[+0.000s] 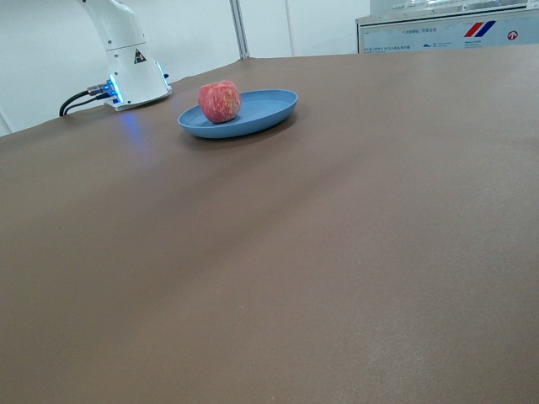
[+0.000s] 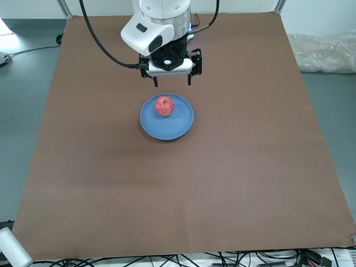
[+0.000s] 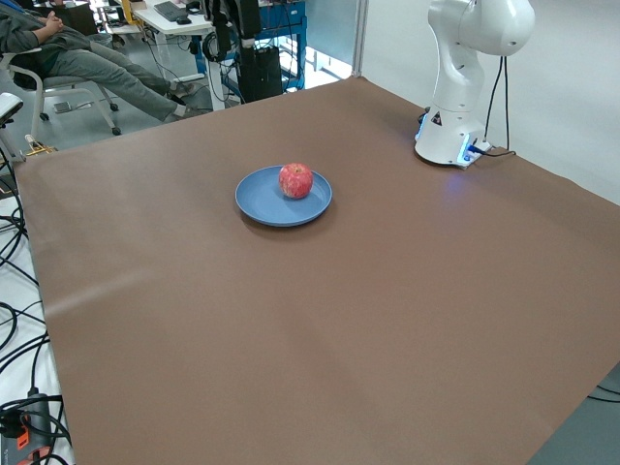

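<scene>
A red apple rests on a blue plate near the middle-back of the brown table, also seen in the top view and the right view. My gripper hangs above and behind the plate in the left view, its two black fingers apart with nothing visible between them. In the top and right views only parts of the arm show, not the gripper.
The brown table is otherwise clear. Cables and a white cylinder lie along the near edge. In the right view a seated person's legs show beyond the table.
</scene>
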